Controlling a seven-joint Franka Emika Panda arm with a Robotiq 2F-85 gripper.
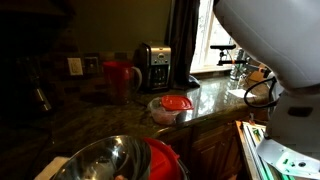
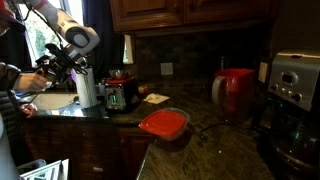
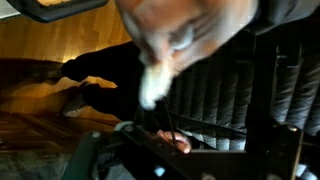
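In the wrist view, my gripper appears open, with dark fingers (image 3: pixel 285 150) wide apart at the bottom. A blurred human hand (image 3: pixel 175 35) is close in front of it; whether it touches the gripper cannot be told. A second, partly hidden hand (image 3: pixel 175 142) shows lower down. Nothing held is discernible in the dark. Exterior view 2 has the arm (image 2: pixel 82 38) at the far left, by the window and away from the red-lidded bowl (image 2: pixel 164 124) on the counter.
A metal bowl (image 1: pixel 105 160) and a red container (image 1: pixel 162 158) are close to exterior view 1's camera. Farther back are a red pitcher (image 1: pixel 120 80) and a coffee maker (image 1: pixel 156 67). Someone's foot (image 3: pixel 75 101) is on the wooden floor (image 3: pixel 95 38) below my gripper.
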